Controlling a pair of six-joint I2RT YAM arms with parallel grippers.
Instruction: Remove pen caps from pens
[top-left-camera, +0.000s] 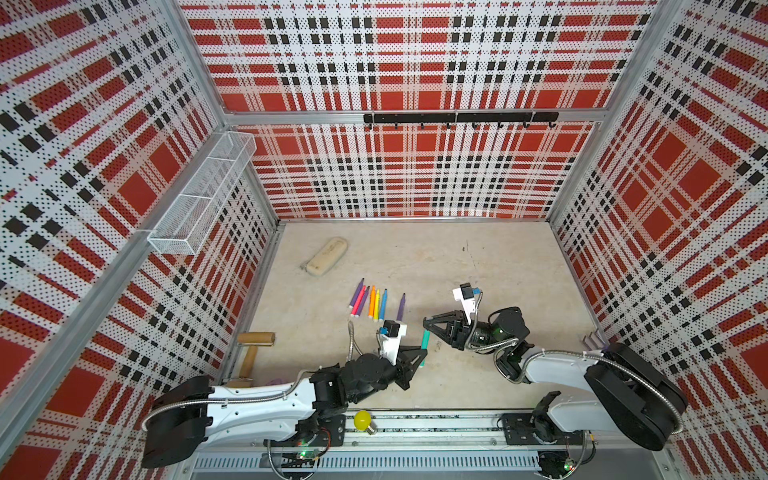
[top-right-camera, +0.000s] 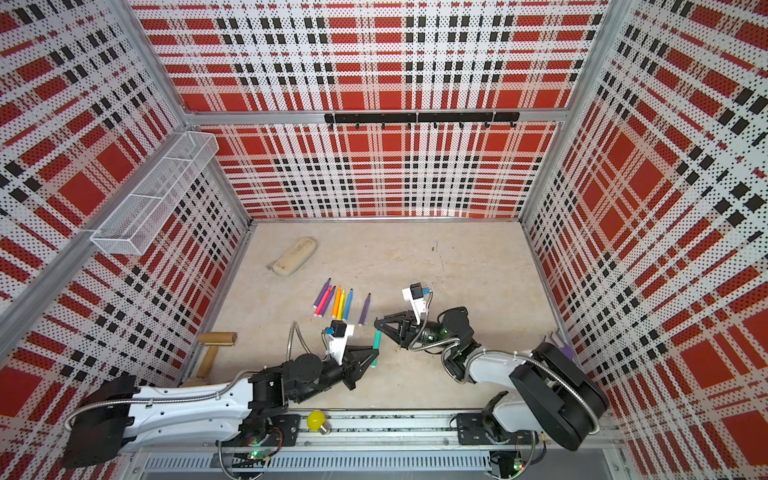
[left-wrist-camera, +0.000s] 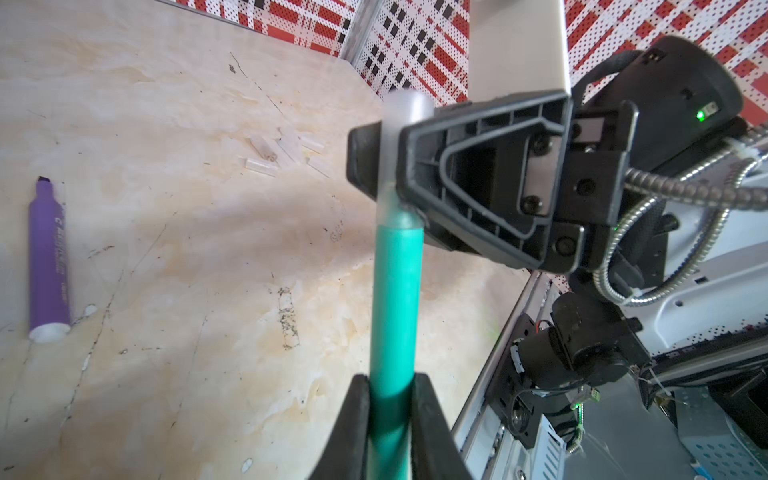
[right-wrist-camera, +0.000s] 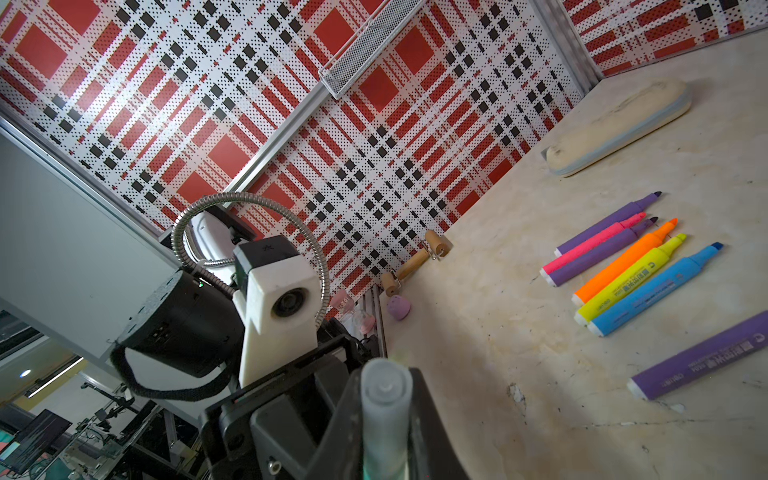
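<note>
A teal pen (left-wrist-camera: 396, 296) stands nearly upright between my two grippers, clear of the table. Its clear cap (left-wrist-camera: 406, 106) is at the top, with no gap showing where it meets the teal barrel. My right gripper (top-left-camera: 428, 322) is shut on this cap, seen end-on as a whitish tip (right-wrist-camera: 386, 400) in the right wrist view. Lower down, the fingers of my left gripper stand against both sides of the barrel. On the table lie uncapped pens: a lone purple one (left-wrist-camera: 49, 264) and a row with orange (right-wrist-camera: 628, 260), yellow (right-wrist-camera: 632, 280) and blue (right-wrist-camera: 656, 288).
Several loose clear caps (left-wrist-camera: 276, 152) lie on the table beyond the right gripper. A beige pencil case (top-left-camera: 326, 256) is at the back left, a wooden mallet (top-left-camera: 254, 344) at the left edge. Much of the right side of the table is bare.
</note>
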